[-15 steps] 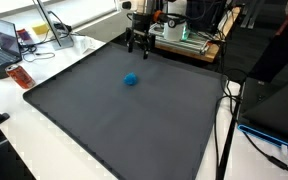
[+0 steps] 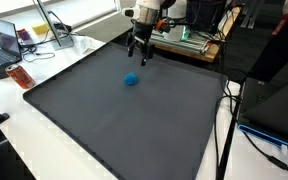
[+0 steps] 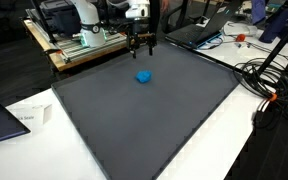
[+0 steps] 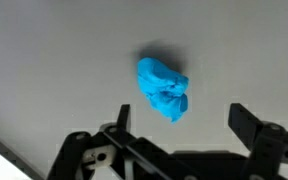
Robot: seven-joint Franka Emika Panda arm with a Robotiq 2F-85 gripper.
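A small crumpled blue cloth-like object (image 4: 163,88) lies on the dark grey tabletop, near the middle of the wrist view. The same blue object (image 2: 130,79) shows left of centre in exterior view 1, and in exterior view 2 the blue object (image 3: 143,76) sits in front of the arm. My gripper is open, its fingers wide apart with nothing held between them. From outside, the gripper (image 3: 142,47) hangs over the far part of the table, behind the blue object and apart from it.
Most of the dark tabletop (image 2: 114,125) is bare. Beyond its edge stand a red-orange can (image 2: 21,77) and a laptop (image 2: 9,40). Loose black cables (image 3: 269,85) lie off to the side of the table.
My gripper has come slightly lower and nearer to the blue object. The blue object has stayed in place.
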